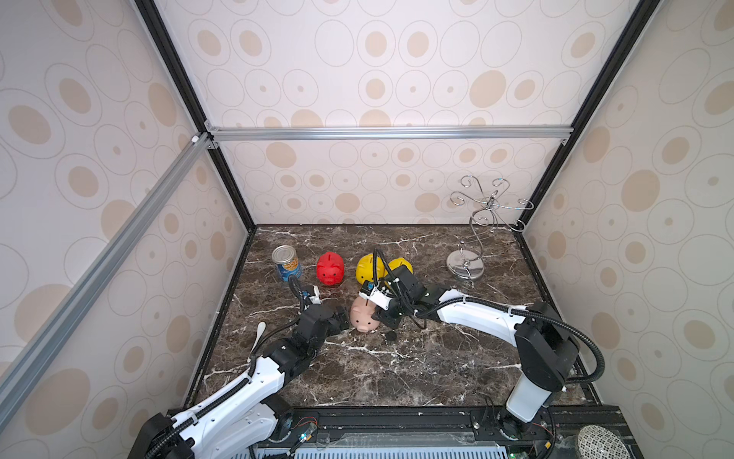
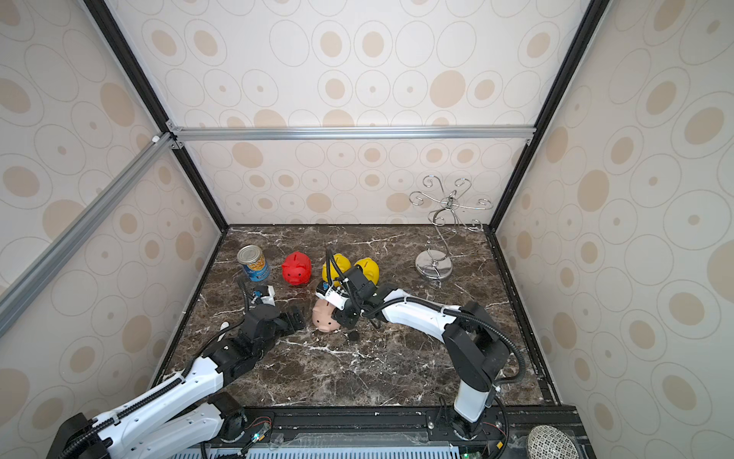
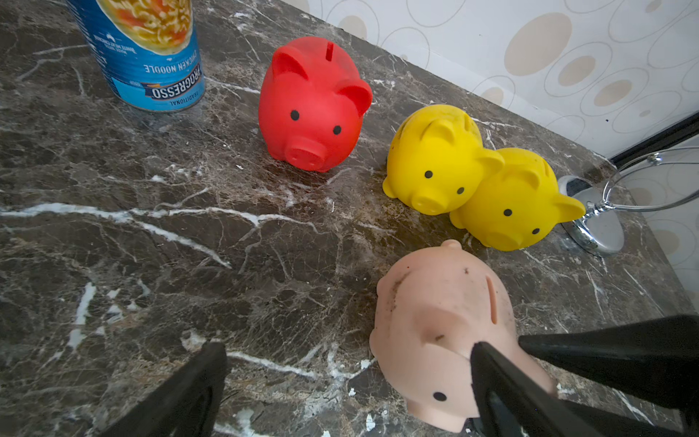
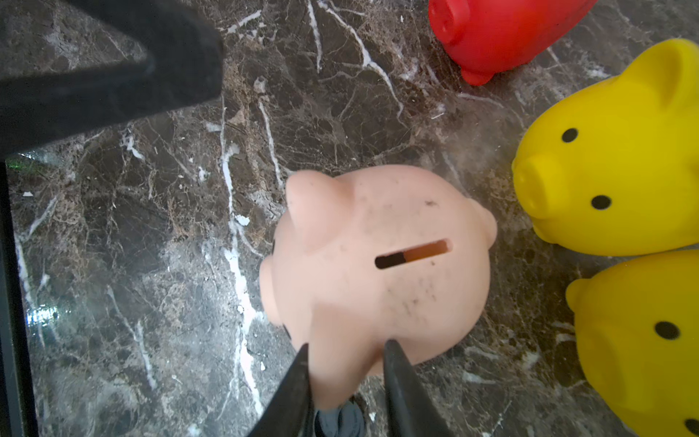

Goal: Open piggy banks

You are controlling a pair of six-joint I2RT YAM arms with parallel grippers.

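The pink piggy bank [image 4: 407,284] rests on the marble table [image 1: 359,367]. Around its near ear are the fingers of my right gripper, part open; whether they touch it is unclear. My left gripper is open beside the pink bank, nothing between its fingers. Behind are a red piggy bank [image 3: 311,109] and two yellow piggy banks [image 3: 429,160], side by side.
A soup can [image 1: 287,261] stands at back left, a chrome stand [image 1: 465,267] at back right. A white spoon [image 1: 258,334] lies at the left. The table's front middle is mostly clear.
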